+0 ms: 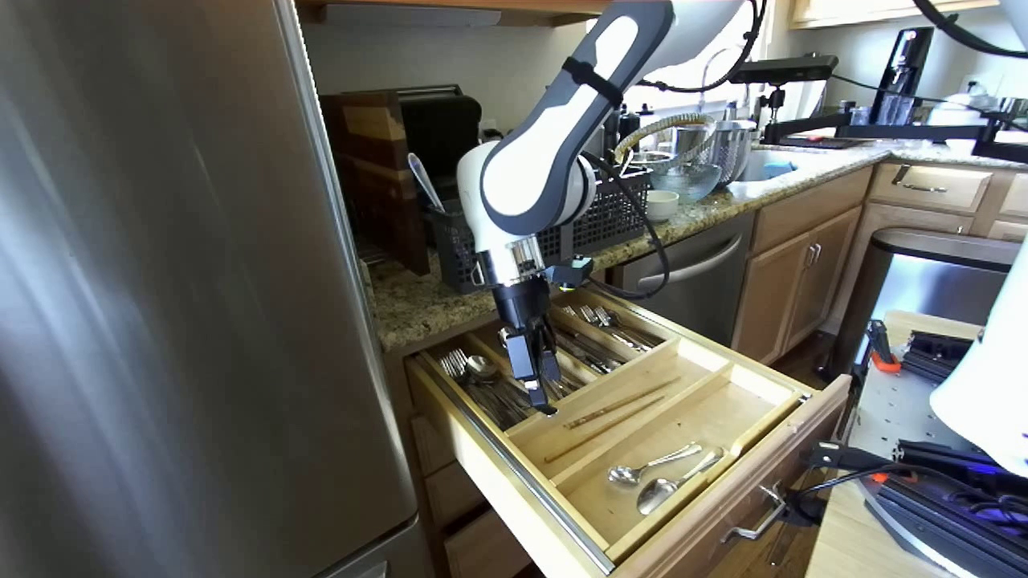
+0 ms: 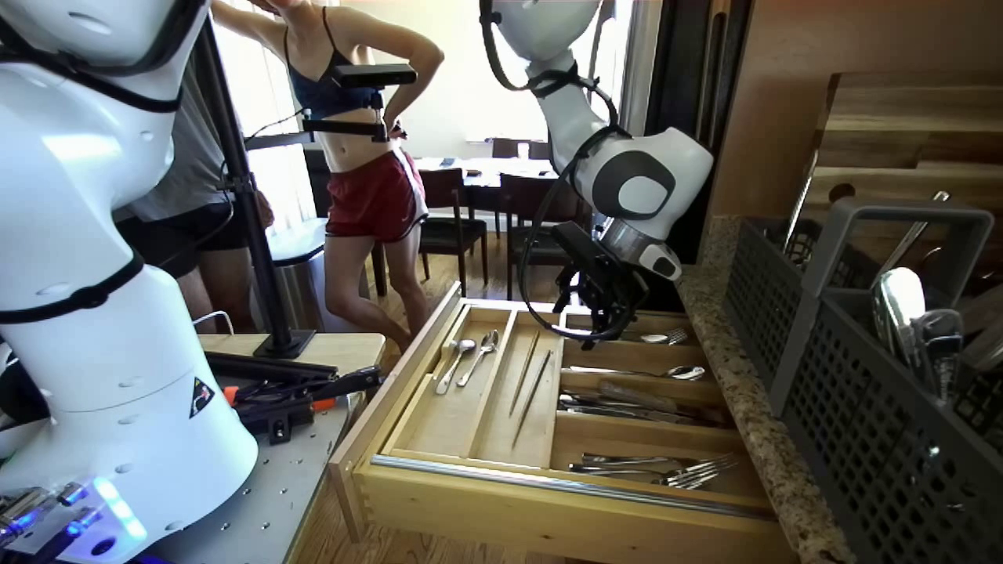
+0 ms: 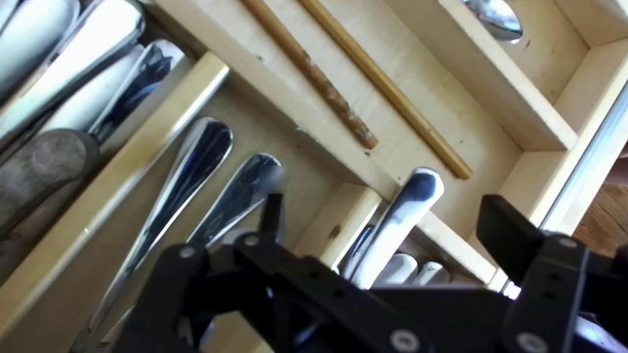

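My gripper (image 1: 545,389) hangs over the pulled-out drawer, pointing down, near the end of the left compartment. In the wrist view its two black fingers (image 3: 510,232) stand wide apart and the gripper holds nothing. Between them in that view appears a silver utensil handle (image 3: 400,220), its end resting up over the wooden divider; whether it lies at fingertip height is unclear. The left compartment also holds forks and a spoon (image 1: 479,366). More handles (image 3: 226,206) lie in the compartment beside it. Exterior view 2 shows the gripper (image 2: 604,305) at the drawer's far side.
Two wooden chopsticks (image 1: 602,413) lie in the long middle section, and two spoons (image 1: 658,494) in the front section. Low wooden dividers (image 1: 631,419) separate the compartments. A refrigerator (image 1: 193,289) stands close on the left; a dark dish rack (image 1: 602,217) sits on the counter behind.
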